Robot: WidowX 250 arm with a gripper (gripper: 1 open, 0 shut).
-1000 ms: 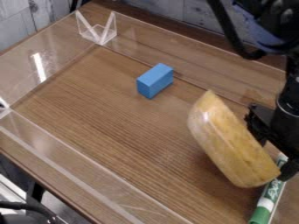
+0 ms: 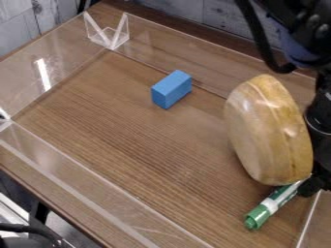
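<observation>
A large tan, rounded object [image 2: 265, 121] fills the right of the camera view, in front of the dark gripper [image 2: 315, 145] at the right edge, whose fingers are mostly hidden by it. A green stick-like item with white markings [image 2: 269, 208] lies on the wooden table beneath them. A blue block [image 2: 169, 89] lies at the upper middle. Whether the tan object is held cannot be seen clearly.
The wooden table [image 2: 104, 155] is largely clear at left and centre. A clear, V-shaped plastic piece [image 2: 107, 31] stands at the back left. Dark objects sit at the bottom left edge and top right.
The tan object has risen and turned more upright. The green item has shifted left, and more of it shows.
</observation>
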